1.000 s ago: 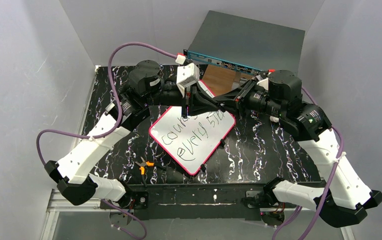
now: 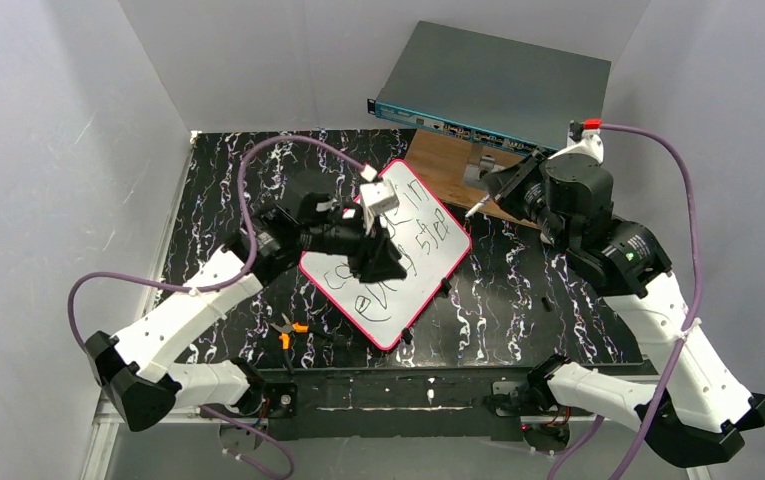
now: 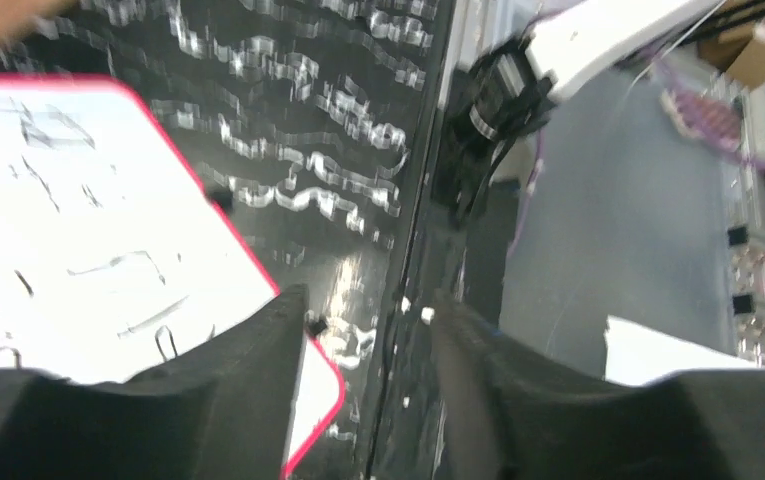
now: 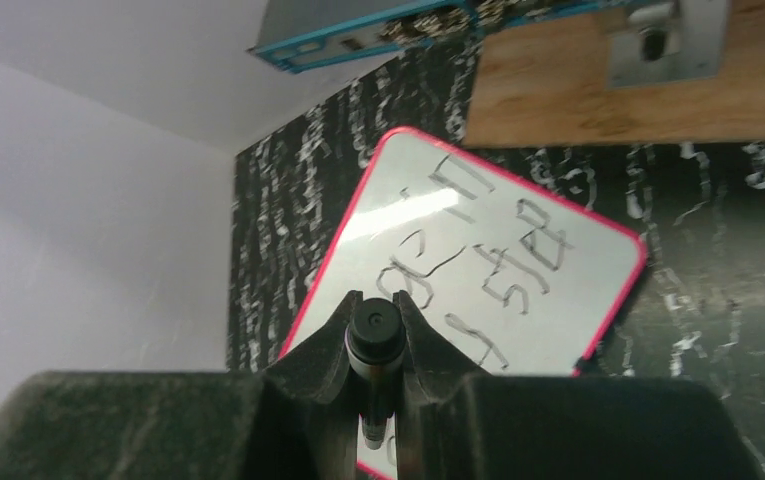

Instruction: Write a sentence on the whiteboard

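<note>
A white whiteboard (image 2: 428, 270) with a red rim lies tilted on the dark marbled table, bearing black handwriting; "step" is partly readable, while the left arm covers some words. My left gripper (image 2: 378, 265) hangs over the board, its fingers (image 3: 258, 370) apart and nothing between them in the left wrist view. The right gripper is shut on a marker (image 4: 375, 335), its black end towards the camera. In the top view the marker's white barrel (image 2: 478, 206) points down-left, near the board's upper right edge. A small black piece, perhaps a cap (image 2: 546, 303), lies on the table at right.
Pliers with orange handles (image 2: 286, 328) lie left of the board. A wooden block (image 2: 438, 165) and a large grey box (image 2: 503, 80) stand at the back. Small black pieces (image 2: 406, 336) sit along the board's lower right edge. The table's right front is mostly clear.
The grippers were together a second ago and are now apart. The left has since opened and swung down over the board. A small black piece has newly appeared on the table at the right. The right gripper keeps the marker.
</note>
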